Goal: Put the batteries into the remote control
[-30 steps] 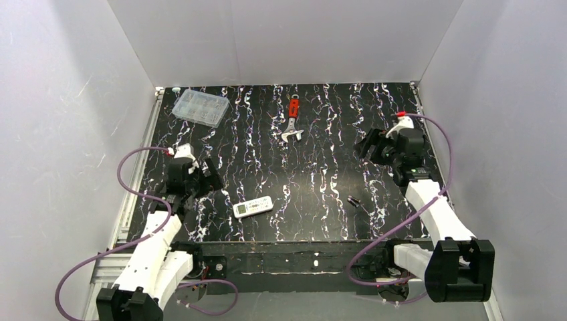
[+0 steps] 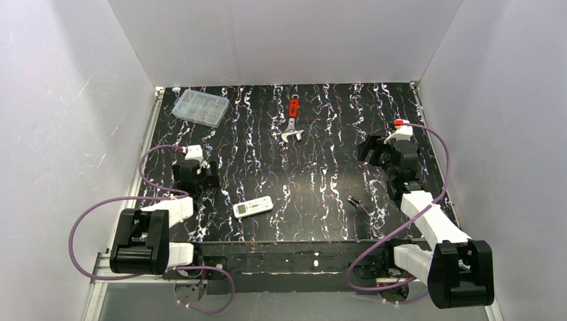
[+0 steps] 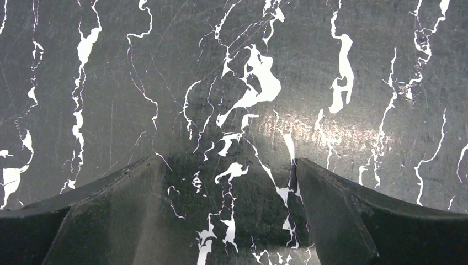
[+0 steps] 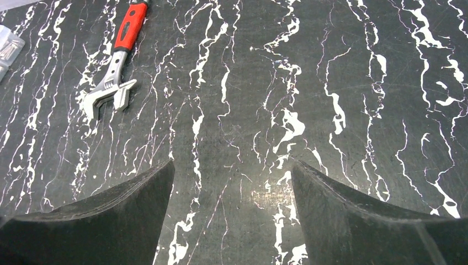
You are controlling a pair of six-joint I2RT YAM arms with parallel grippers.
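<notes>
The white remote control [image 2: 253,207] lies flat, buttons and screen facing up, near the front of the table, left of centre. Small dark batteries [image 2: 354,201] lie close together on the table at the front right; their exact number is hard to make out. Left of the remote, my left gripper points down over bare table, open and empty. At the right side, behind the batteries, is my right gripper; its fingers [image 4: 154,193] stand apart with only table between them. Neither wrist view includes the remote or the batteries.
An adjustable wrench [image 2: 293,120] with a red handle lies at the back middle. In the back left corner sits a clear plastic box [image 2: 200,108]. The table's centre is bare, and pale walls close in the sides and back.
The left arm has drawn back and its gripper has swung round to a straighter, more downward stance. My right gripper has shifted slightly. Remote, batteries, wrench and box have stayed put.
</notes>
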